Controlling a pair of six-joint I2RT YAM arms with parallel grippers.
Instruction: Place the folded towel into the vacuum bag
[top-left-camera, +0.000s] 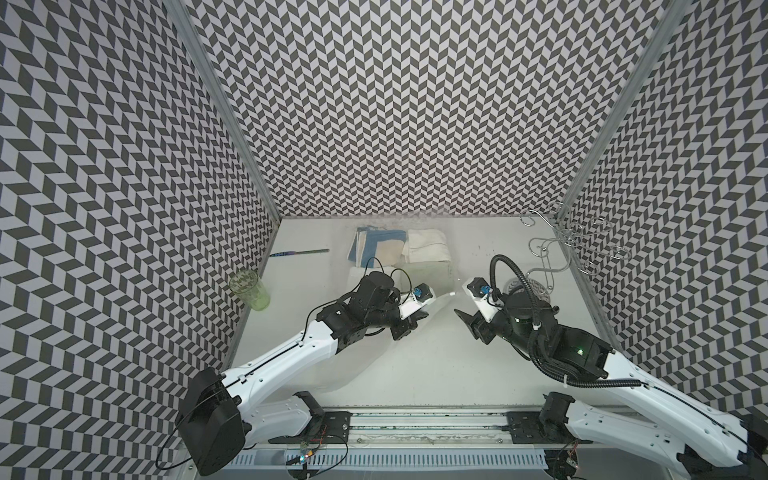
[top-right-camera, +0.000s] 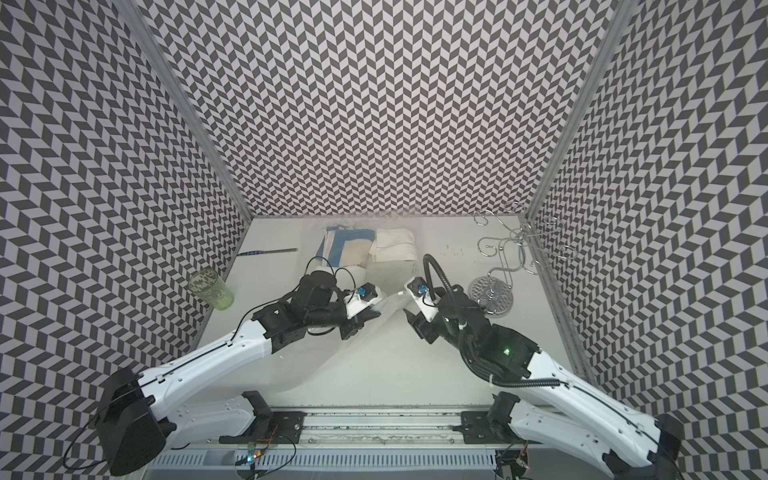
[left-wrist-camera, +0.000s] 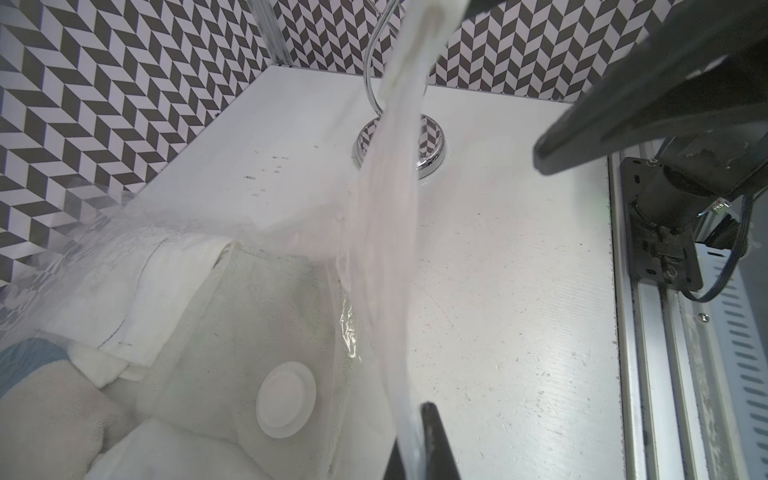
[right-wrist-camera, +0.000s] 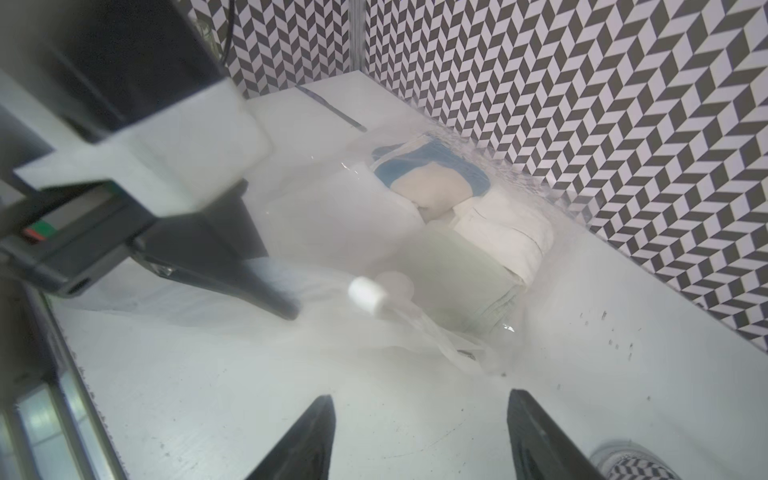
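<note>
The clear vacuum bag lies across the table with folded towels inside it: a blue-and-beige one (top-left-camera: 379, 247), a white one (top-left-camera: 426, 245), a pale green one, and another white one at lower left in the left wrist view. A round white valve (left-wrist-camera: 285, 400) sits on the bag. My left gripper is shut on the bag's film edge, which rises between its fingertips. A small white slider (right-wrist-camera: 368, 296) shows on the raised edge. My right gripper stands open in front of that edge, nothing between its fingers.
A round chrome piece (top-right-camera: 490, 296) and a wire rack (top-right-camera: 516, 244) occupy the right side. A green glass (top-left-camera: 249, 289) and a blue pen-like stick (top-left-camera: 299, 253) lie at left. The front middle of the table is clear.
</note>
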